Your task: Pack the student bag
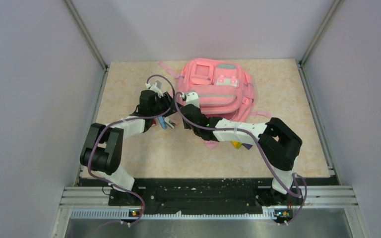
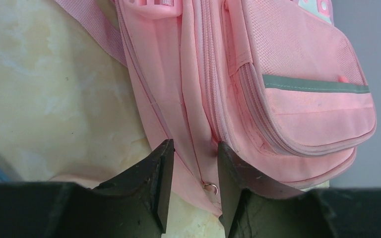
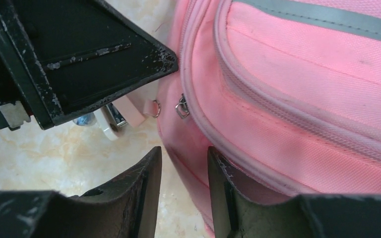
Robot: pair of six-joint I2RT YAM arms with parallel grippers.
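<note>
A pink school bag [image 1: 216, 91] lies on the table at the back middle, its front pocket facing up and a dark gap showing along its lower side. At the bag's left edge is my left gripper, fingers part open; the bag's side fabric [image 2: 193, 114] shows between and beyond its fingers. My right gripper stands at the bag's lower left corner, also part open, with the bag's edge [image 3: 183, 158] behind its fingertips. Nothing is clearly gripped in either. The left gripper's black finger [image 3: 104, 69] shows close by in the right wrist view, near the bag.
Left of the bag lie small items, among them a blue one [image 1: 161, 122] and a white one [image 1: 170, 122], partly under the left arm. Yellow and purple items [image 1: 236, 144] peek out beneath the right arm. The front left of the table is clear.
</note>
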